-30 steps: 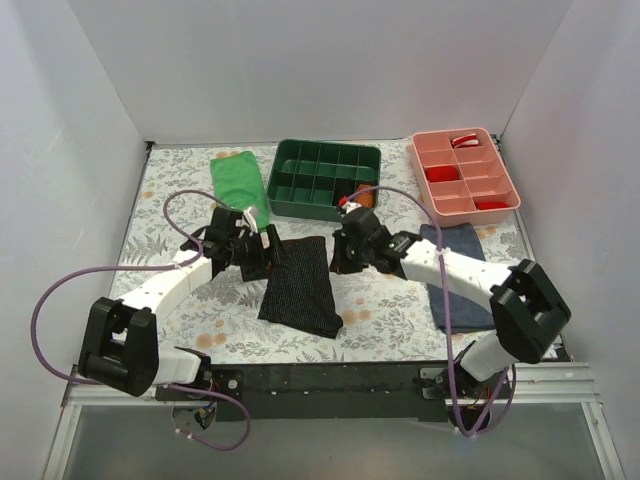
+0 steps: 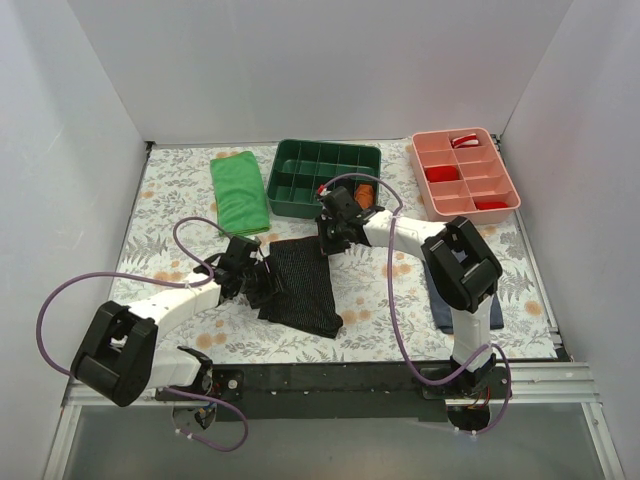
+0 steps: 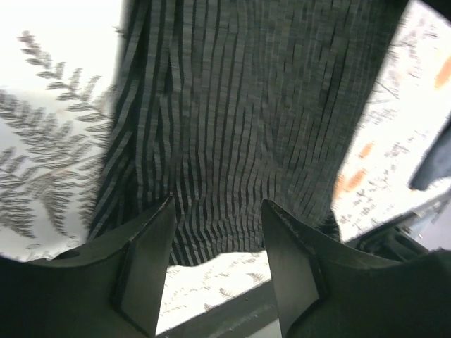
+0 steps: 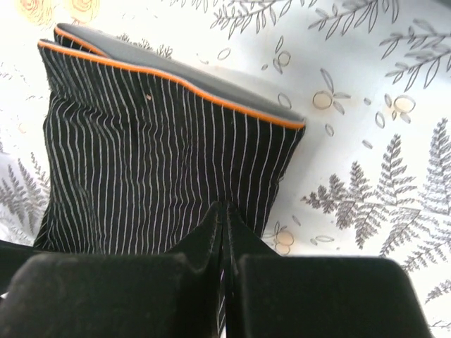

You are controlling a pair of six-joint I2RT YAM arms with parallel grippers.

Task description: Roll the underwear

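Observation:
Black underwear with thin pale stripes [image 2: 305,290] lies spread on the patterned mat, its orange-edged waistband [image 4: 187,86] at the far end. My left gripper [image 2: 263,296] is low over its left side, near the front edge. In the left wrist view, the left gripper's [image 3: 218,211] fingers stand some way apart with striped cloth [image 3: 218,134] showing below and between them; whether they grip it cannot be told. At the far right corner, the right gripper is shut over the cloth's right edge, with nothing visible between its fingers.
A green divided box [image 2: 305,205] stands behind the underwear and a pink one [image 2: 460,187] at the back right. Green cloth [image 2: 240,190] lies at the back left, dark blue cloth [image 2: 440,310] at the right beneath the right arm.
My left gripper has come down and forward to the underwear's left front, its fingers closer together. The right gripper has moved left and back to the far right corner.

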